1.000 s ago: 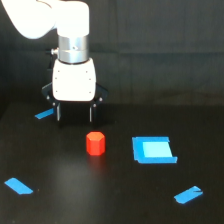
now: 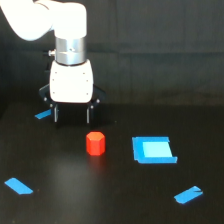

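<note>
A small red block (image 2: 95, 143) with a hexagonal outline sits on the dark table, left of the middle. Up and to the left of it is my white gripper (image 2: 71, 117), its two dark fingers (image 2: 55, 114) spread apart. The gripper is open and nothing shows in the gap. It stands clear of the red block in the picture; its exact height over the table is hard to tell. On the right, a blue square frame with a pale middle (image 2: 155, 149) lies on the table.
Blue tape strips mark the table at the front left (image 2: 18, 186), the front right (image 2: 188, 195) and the back left, by the gripper. Dark table lies bare between the red block and the blue square. A dark curtain (image 2: 160, 50) hangs behind.
My gripper has shifted slightly to the left and a little lower in the picture. Its fingers remain apart. The red block and the blue square have not moved.
</note>
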